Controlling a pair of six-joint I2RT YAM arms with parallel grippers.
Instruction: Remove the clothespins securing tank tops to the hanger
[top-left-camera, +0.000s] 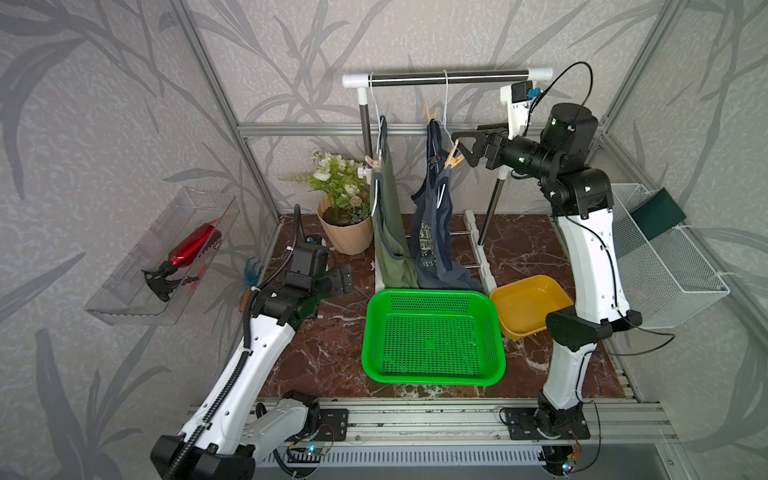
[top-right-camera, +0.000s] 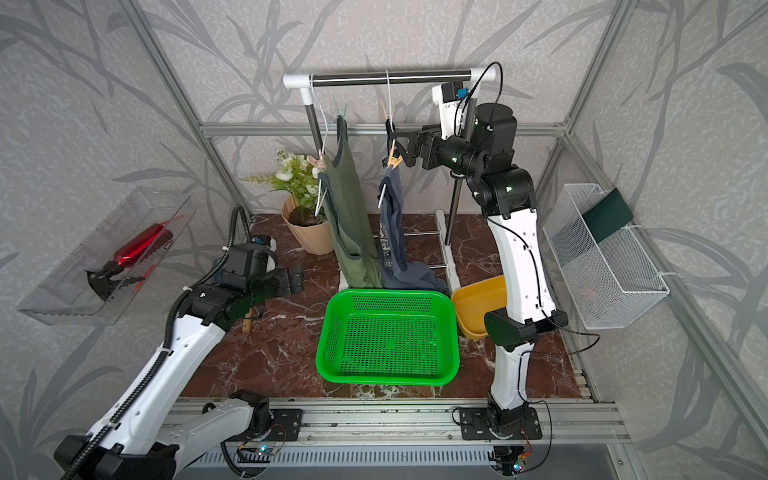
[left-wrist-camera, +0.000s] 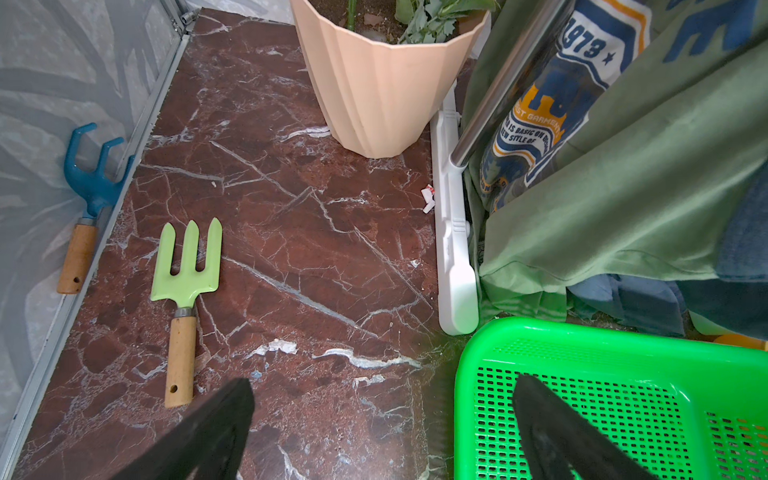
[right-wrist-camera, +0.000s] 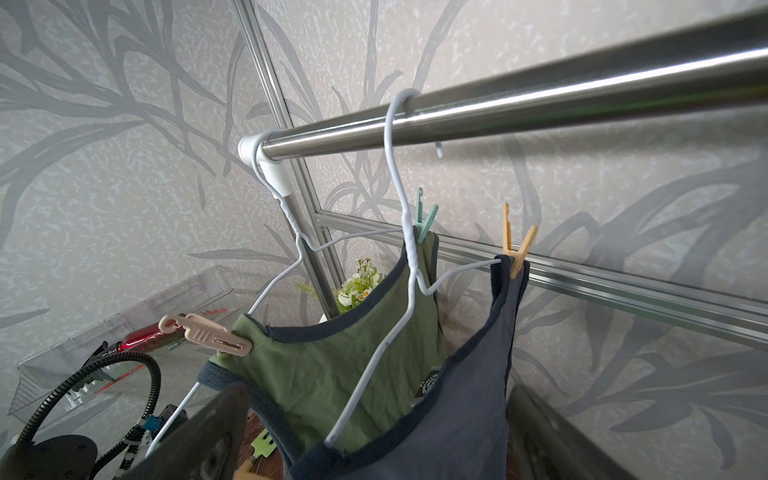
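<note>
A navy tank top (top-left-camera: 436, 216) and a green tank top (top-left-camera: 388, 224) hang from white wire hangers on the rack. An orange clothespin (top-left-camera: 453, 156) grips the navy top's near shoulder; another orange clothespin (right-wrist-camera: 516, 252) is on its far shoulder. The green top carries a pink clothespin (right-wrist-camera: 208, 333) and a teal clothespin (right-wrist-camera: 424, 217). My right gripper (top-left-camera: 462, 147) stands open right at the near orange clothespin; whether they touch I cannot tell. In the right wrist view the far pin is plainly visible right of the middle. Open and empty, my left gripper (top-left-camera: 345, 280) hovers left of the green basket (top-left-camera: 369, 336).
A metal rail (right-wrist-camera: 560, 96) crosses above the hangers. A potted plant (top-left-camera: 348, 232) stands left of the clothes. The yellow tray (top-left-camera: 528, 308) lies right of the basket. A green hand fork (left-wrist-camera: 188, 280) rests on the table beneath my left gripper.
</note>
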